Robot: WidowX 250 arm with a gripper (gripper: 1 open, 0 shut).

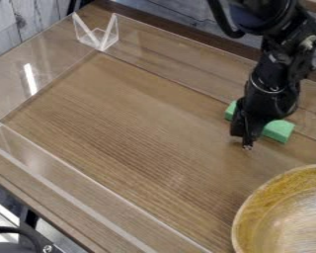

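My black gripper [245,134] is low over the right side of the wooden tabletop, its tips at the front-left part of a green block [279,129]. The gripper partly hides the block. It looks shut, and whether it touches the block is unclear.
A large yellow bowl [279,217] sits at the front right. A clear plastic piece [98,30] stands at the back left. The middle and left of the table are bare wood.
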